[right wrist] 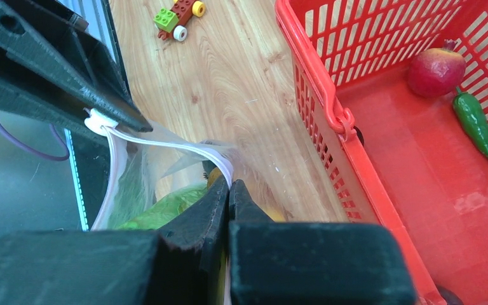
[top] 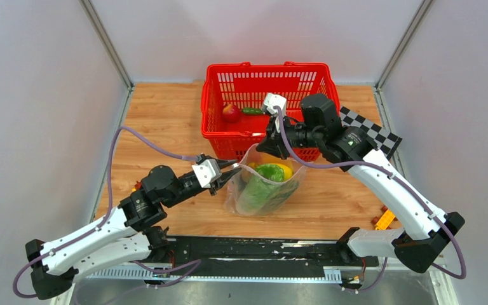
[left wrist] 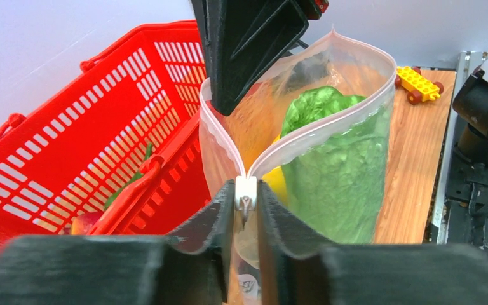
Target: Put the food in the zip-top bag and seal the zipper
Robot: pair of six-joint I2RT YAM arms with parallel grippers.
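The clear zip top bag [top: 248,197] stands with its mouth open, a green leafy vegetable [top: 260,192] and something yellow [top: 286,170] inside. In the left wrist view, the white zipper slider [left wrist: 246,192] sits at one corner of the mouth. My left gripper is slightly open around it, a fingertip on either side; whether they touch it is unclear. My right gripper is shut on the bag's rim at the opposite side, where the zipper strip [right wrist: 219,160] runs into its fingertips.
Close behind the bag stands a red basket [top: 219,143] holding a red fruit [top: 231,113] and a green pepper [top: 252,111]. A yellow toy block [top: 384,220] lies at the right. A checkered board [top: 372,131] is at the back right. A toy block vehicle lies on the table left of the bag.
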